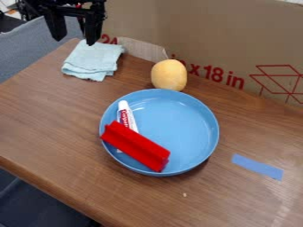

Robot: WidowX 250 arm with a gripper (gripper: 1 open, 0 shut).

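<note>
The black gripper [73, 19] hangs at the top left, above a folded light-blue cloth [91, 59] and apart from it, its two dark fingers spread with nothing visible between them. A light-blue plate [190, 133] sits on the wooden table, holding a red object [136, 146] and, partly under it, a white tube [127, 116] with red lettering. A round yellow object [169, 74] stands behind the plate.
A cardboard box [225, 49] lines the back of the table. A strip of blue tape [257, 167] lies on the right. The table's left part [48, 124] is otherwise clear, and its front left edge drops off.
</note>
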